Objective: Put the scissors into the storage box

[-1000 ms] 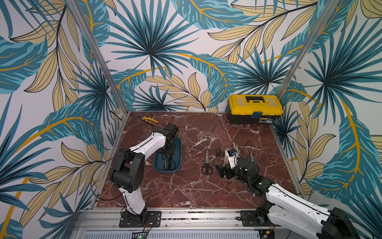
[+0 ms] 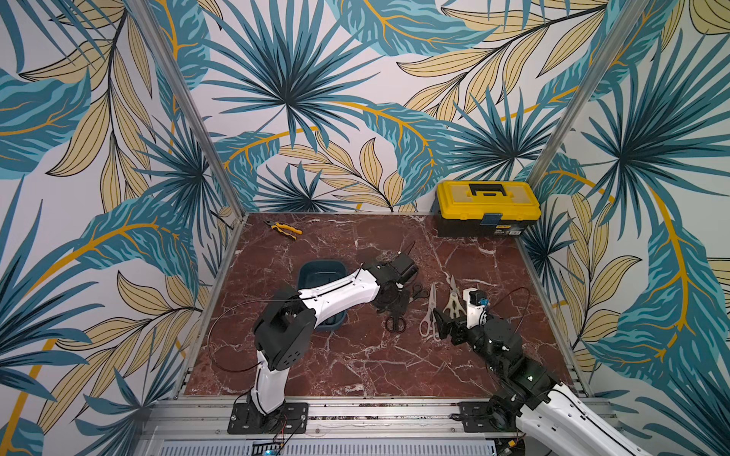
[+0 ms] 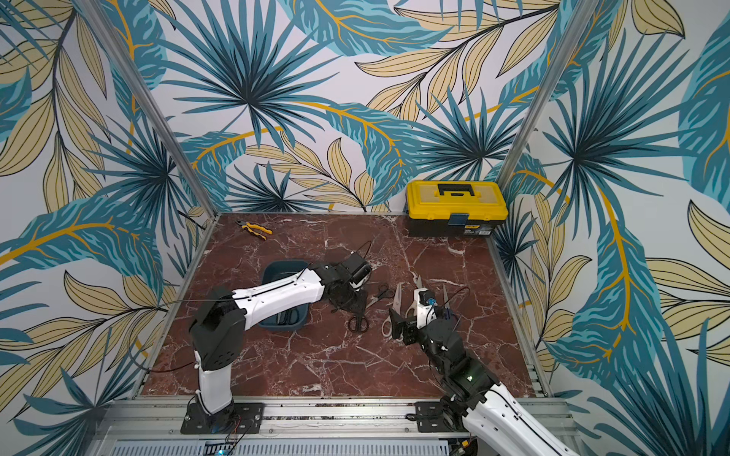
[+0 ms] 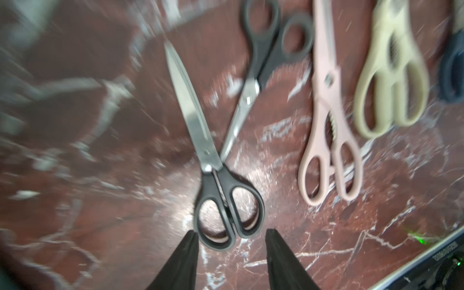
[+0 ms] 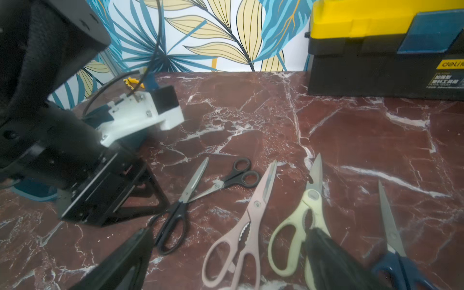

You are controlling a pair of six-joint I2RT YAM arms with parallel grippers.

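Observation:
My left gripper hovers over a large pair of black-handled scissors [image 4: 207, 159], fingers apart with nothing between them; smaller black scissors [image 4: 261, 53] touch its blades. Pink scissors [image 4: 321, 106], cream scissors [image 4: 386, 96] and dark blue scissors [image 4: 452, 72] lie in a row to the right. My right gripper is open and low in front of that row, empty. The teal storage box [image 2: 308, 269] stands left of the scissors, largely behind the left arm in the top left view, with dark items inside in the top right view.
A yellow-lidded toolbox [image 2: 486, 205] stands at the back right. Yellow-handled pliers [image 2: 285, 229] lie at the back left. The marble table [image 2: 380, 364] is clear along the front middle and in the back middle.
My left gripper has moved right from over the storage box to above the black scissors. The right arm has shifted slightly to the right, its forearm swinging inward.

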